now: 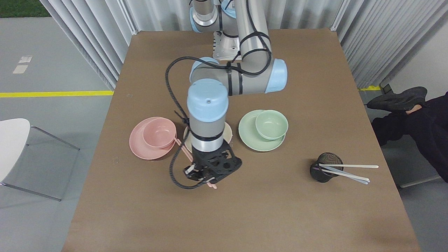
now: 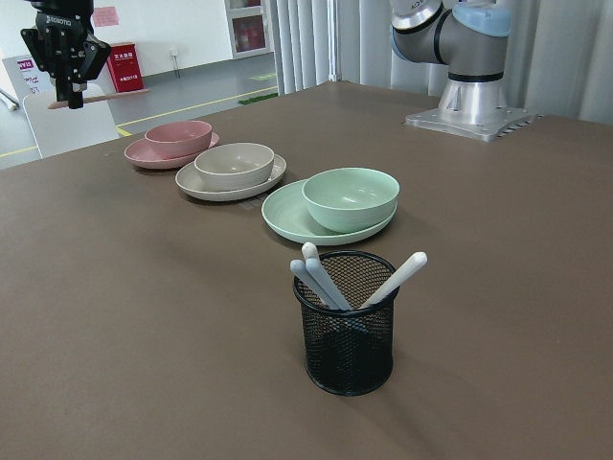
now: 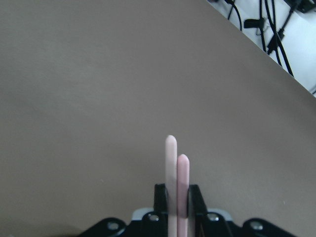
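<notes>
My gripper is shut on a pair of pink chopsticks [image 3: 182, 173], one paler, held above the brown table [image 3: 98, 98]. In the front view it hangs before the cream plate, largely hiding it. The pink bowl [image 1: 159, 132] on its pink plate [image 1: 138, 142] is left of it; the green bowl [image 1: 271, 124] on its green plate [image 1: 252, 140] is right. The left view shows the cream bowl [image 2: 234, 168] on its plate [image 2: 206, 192] between them.
A black mesh cup [image 1: 321, 172] with several pale chopsticks sticking out stands at the right. The front of the table is clear. A chair is beside the left edge, a person's legs beside the right.
</notes>
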